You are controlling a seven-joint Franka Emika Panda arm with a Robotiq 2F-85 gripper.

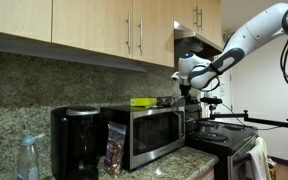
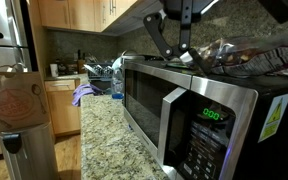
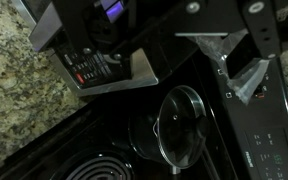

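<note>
No particular object is named. My gripper hangs high at the right of the silver-and-black microwave, below the wall cupboards. Dark parts of the arm fill the top of the second exterior view, above the microwave. In the wrist view the gripper's black parts cover the upper edge, above the microwave keypad and a pot with a glass lid. The fingers stand open, and nothing is seen held in them. The fingertips are hard to make out against the dark background.
The stove lies right of the microwave, with a coil burner near the pot. A coffee maker, a snack bag and a water bottle stand to the left. Plastic-wrapped items lie on the microwave.
</note>
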